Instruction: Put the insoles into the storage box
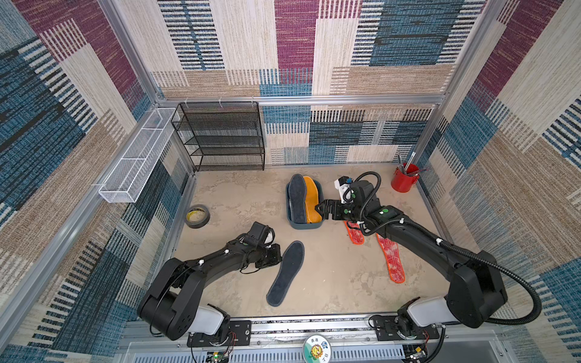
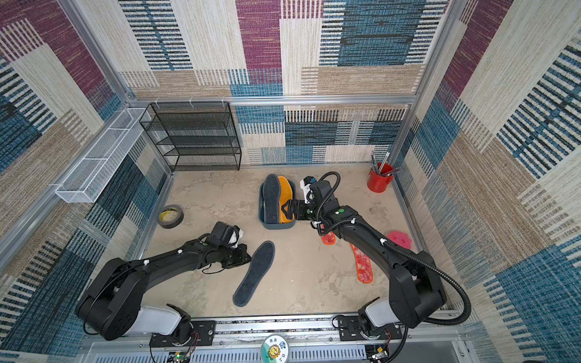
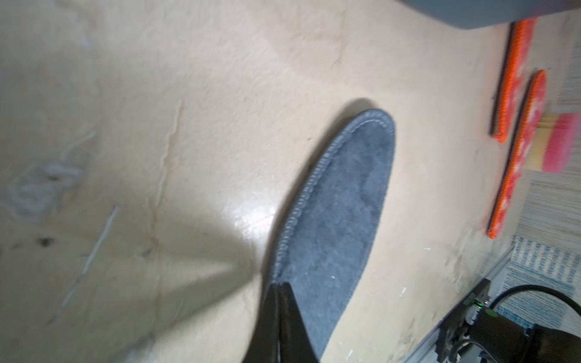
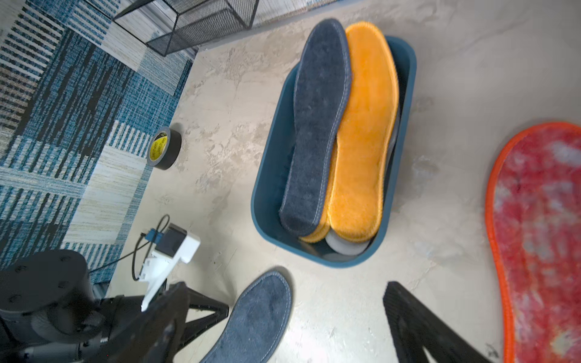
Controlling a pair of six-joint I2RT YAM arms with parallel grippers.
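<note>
In the storage box (image 4: 261,205), a grey insole (image 4: 314,127) and a yellow insole (image 4: 362,169) are stacked. A loose grey insole (image 1: 284,275) lies on the table just right of my left gripper (image 1: 273,257), which is shut at its edge, with nothing clearly held between its fingers. My right gripper is open, with nothing in it, at the box's right side. Two red insoles (image 1: 390,260) (image 4: 541,236) lie on the right, one partly hidden under the right arm.
A tape roll (image 1: 197,216) lies at the left. A black wire rack (image 1: 218,151) and white basket (image 1: 127,175) are at the back left, a red cup (image 1: 404,180) at the back right. The front middle is fairly clear.
</note>
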